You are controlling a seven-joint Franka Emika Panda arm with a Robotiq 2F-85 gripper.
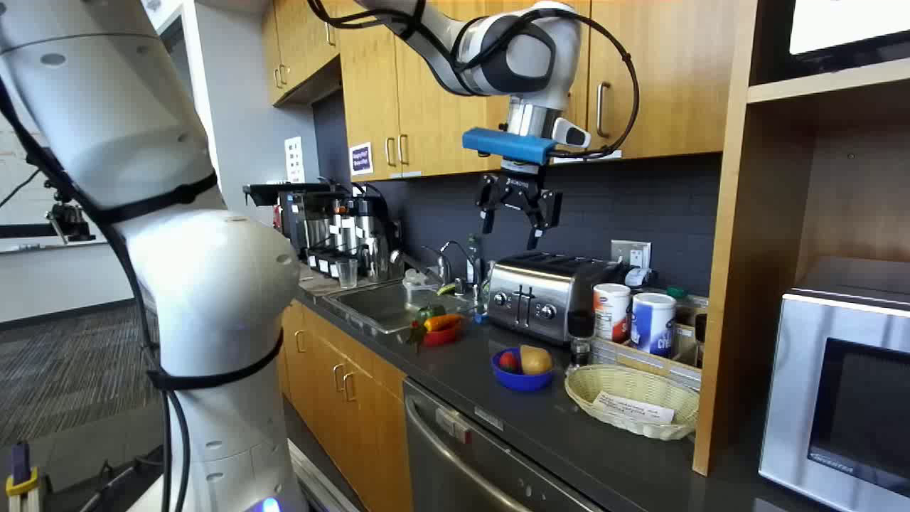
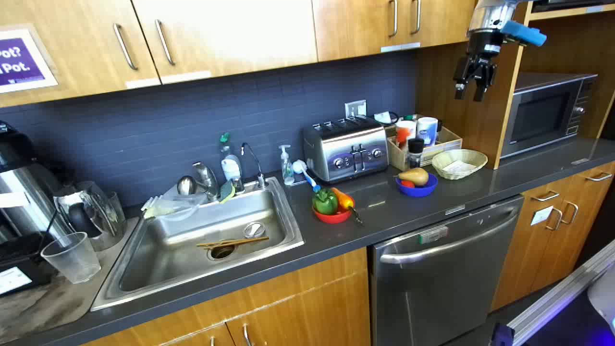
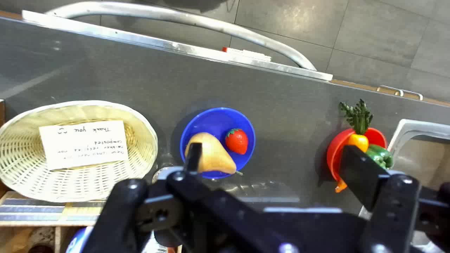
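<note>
High above the counter hangs my gripper [image 1: 510, 232], open and with nothing between its fingers; exterior view 2 has the same gripper [image 2: 470, 95] at the upper right. Far below it stands a blue bowl [image 3: 213, 116] holding a tan pear [image 3: 211, 156] and a red strawberry [image 3: 237, 141]. Toward the sink sits a red bowl [image 2: 332, 218] with a green pepper [image 2: 324, 201] and an orange carrot [image 2: 344, 200] in it. In the wrist view one finger covers part of the red bowl and its contents.
Behind the bowls are a steel toaster [image 2: 349, 151] and a box of canisters [image 2: 449, 142]. A wicker basket [image 3: 141, 147] with a paper note lies beside the blue bowl. The sink [image 2: 288, 225] is left of the red bowl in exterior view 2. Cabinets [image 1: 665, 77] overhang the counter's back.
</note>
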